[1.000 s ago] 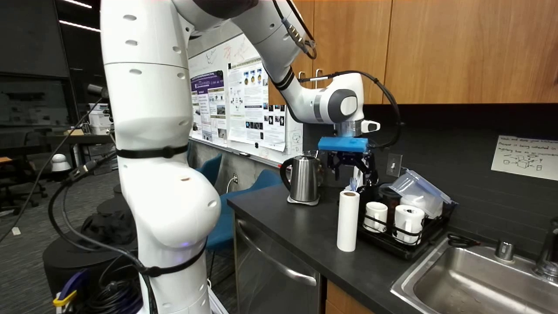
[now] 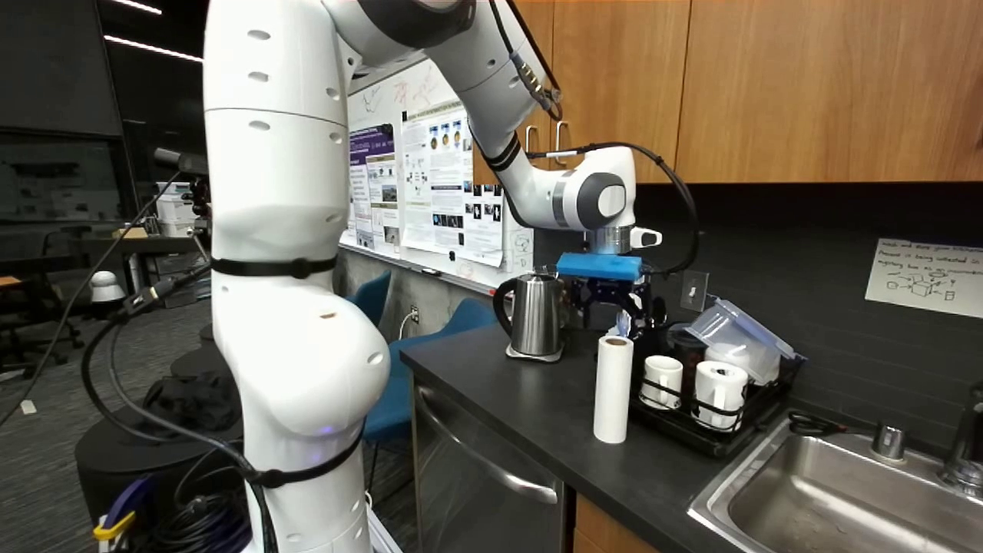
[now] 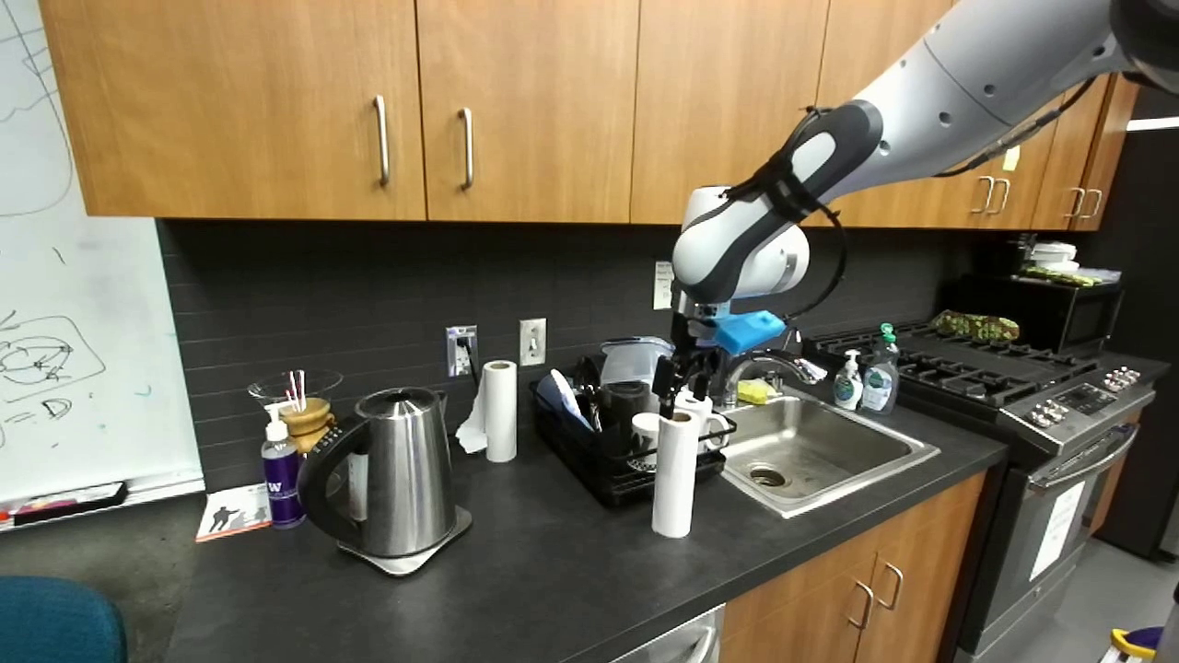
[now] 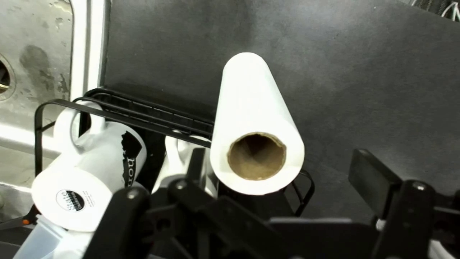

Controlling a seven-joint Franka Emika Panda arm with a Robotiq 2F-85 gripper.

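Observation:
A white paper roll with a brown cardboard core stands upright on the dark counter, in front of the dish rack. My gripper points down, close to the roll's top in exterior view 1. In the wrist view the open end of the roll faces the camera. It appears between the spread fingers of my gripper, nearer to the left finger in the picture. The fingers are open and grip nothing. In exterior view 2 the roll shows whole, with my gripper above and slightly behind it.
Right beside the roll, the black dish rack holds white mugs and a clear plastic container. The sink lies beyond it. A steel kettle and another paper roll stand apart. Counter between kettle and roll is clear.
In exterior view 1 my gripper has come down and shifted slightly left, nearer the roll's top. The roll, rack and mugs stand where they were.

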